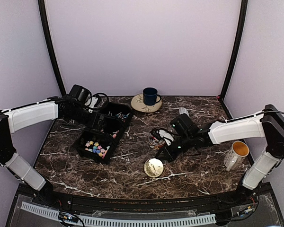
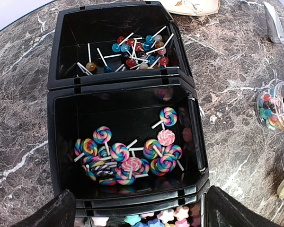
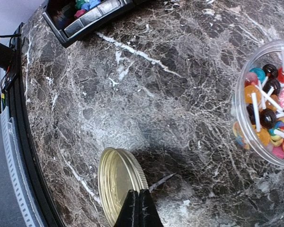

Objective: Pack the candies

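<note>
A gold jar lid (image 1: pixel 154 168) is tilted up at my right gripper's shut fingertips (image 3: pixel 137 198), apparently pinched at its rim. A clear jar of mixed candies (image 3: pixel 270 109) stands beside it, partly hidden by the right arm in the top view. My left gripper is open above black bins holding ball lollipops (image 2: pixel 142 52), swirl lollipops (image 2: pixel 120 153) and star candies (image 1: pixel 95 147).
A plate (image 1: pixel 139 106) with a blue mug (image 1: pixel 150 96) sits at the back, a scoop (image 2: pixel 274 23) right of it. A patterned mug (image 1: pixel 235 155) stands at the right. The front-middle marble table (image 1: pixel 118 179) is clear.
</note>
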